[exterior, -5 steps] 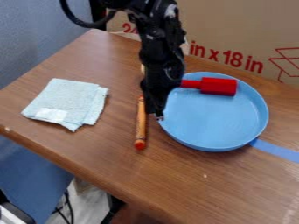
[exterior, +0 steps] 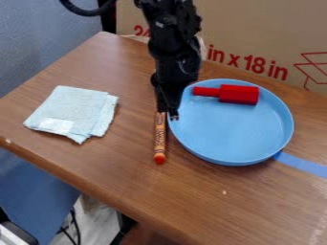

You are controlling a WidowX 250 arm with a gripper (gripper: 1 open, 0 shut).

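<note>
My black gripper (exterior: 167,103) hangs at the left rim of a blue plate (exterior: 231,131), just over the upper end of an orange patterned stick (exterior: 161,144) lying on the table beside the plate. Whether the fingers are open or shut on anything is unclear. A red object with a thin handle (exterior: 239,94) rests at the back of the plate. A folded pale cloth (exterior: 72,112) lies on the left.
The wooden table (exterior: 141,201) is clear in front. A cardboard box (exterior: 262,38) stands behind. Blue tape (exterior: 307,165) runs from the plate to the right. The table's left edge drops away.
Over the last second my arm has shifted left, toward the stick's upper end, and the stick's visible position has shifted slightly right. Little differs from a second ago.
</note>
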